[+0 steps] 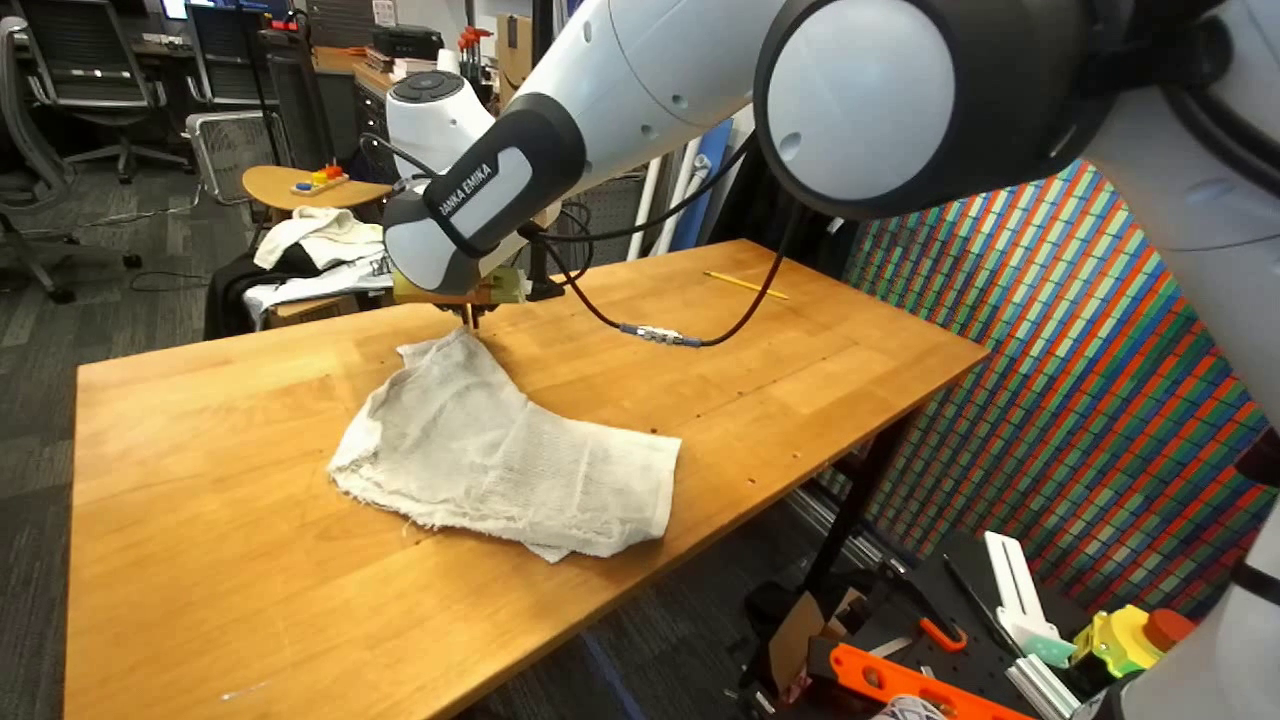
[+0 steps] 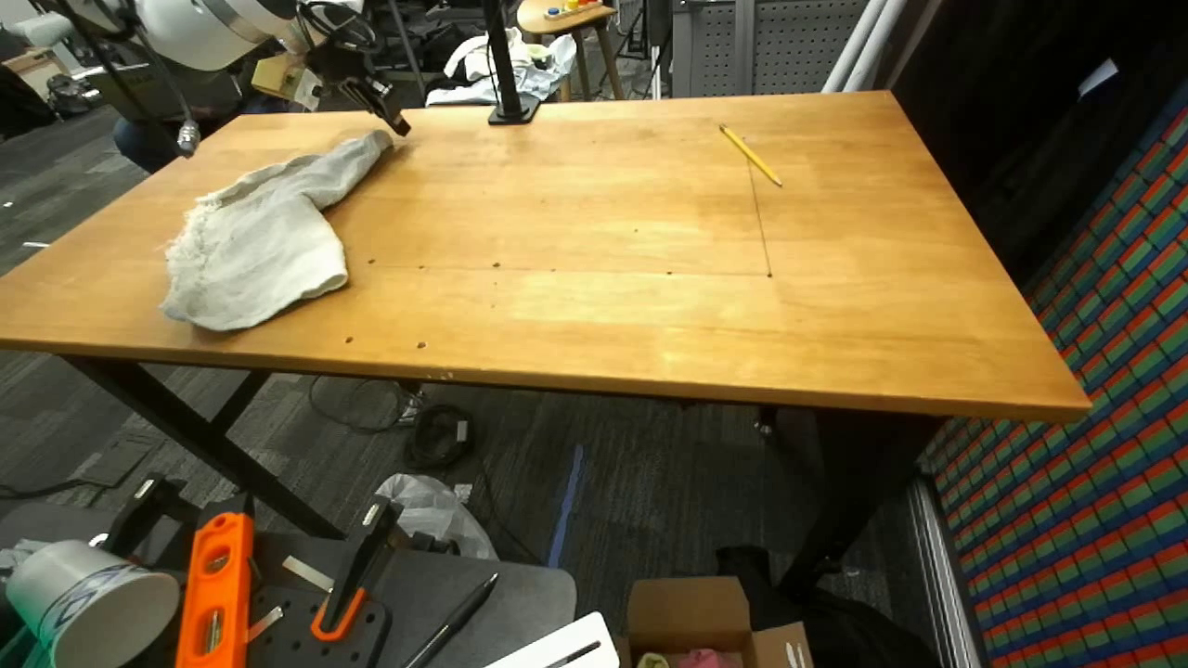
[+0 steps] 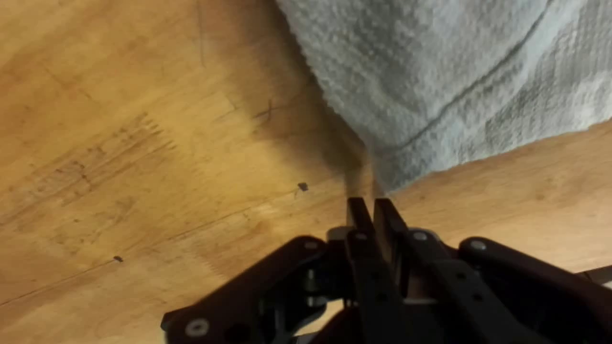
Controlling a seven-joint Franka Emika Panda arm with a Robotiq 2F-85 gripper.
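Observation:
A pale grey-white cloth with a frayed edge lies folded on the wooden table. Its far corner points toward the table's back edge. At that corner, my gripper is shut, leaving only a narrow slit between its dark fingers. In the wrist view the tip of the cloth ends just ahead of the right fingertip, and no fabric shows between the fingers. Whether tip and finger touch I cannot tell. Exterior view 2 shows the gripper low beside the cloth.
A yellow pencil lies toward the back right of the table. A black post base sits on the back edge, right of the gripper. The table's middle and right are otherwise clear. A cable hangs below the arm.

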